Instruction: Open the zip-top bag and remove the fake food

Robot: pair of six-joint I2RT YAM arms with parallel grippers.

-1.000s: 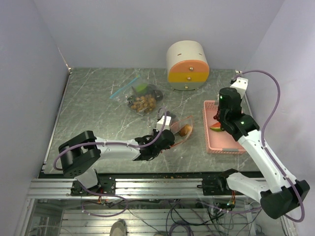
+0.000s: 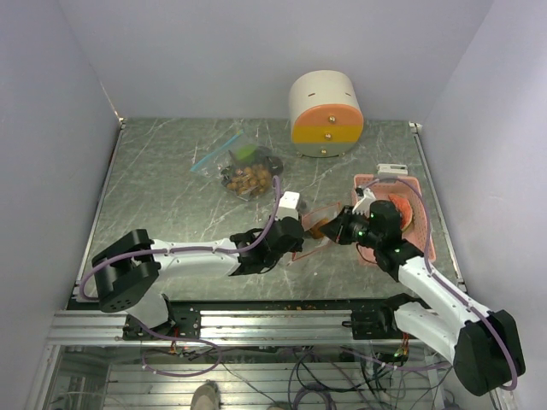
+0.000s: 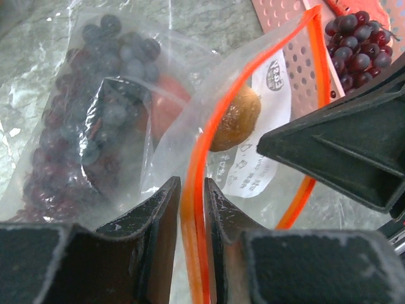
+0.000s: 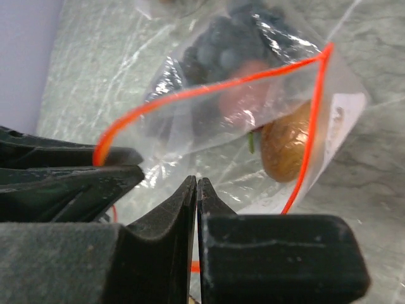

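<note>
A clear zip bag with an orange rim stands with its mouth spread toward the right. Inside it are dark grapes, a reddish round piece and a brown potato-like piece close to the mouth. My left gripper is part open around the rim, which runs up between its fingers. My right gripper is at the mouth, its fingertips together and pointing inward toward the brown piece. Nothing shows between the right fingertips. In the top view both grippers partly cover the bag.
A pink basket at the right holds a watermelon slice and dark red grapes. Another clear bag of food lies farther back. Behind stands a small drawer cabinet. The table's left side is clear.
My right gripper has come from above the basket leftward and down to the bag's mouth. The watermelon slice and grapes are in the basket. My left gripper has shifted only slightly.
</note>
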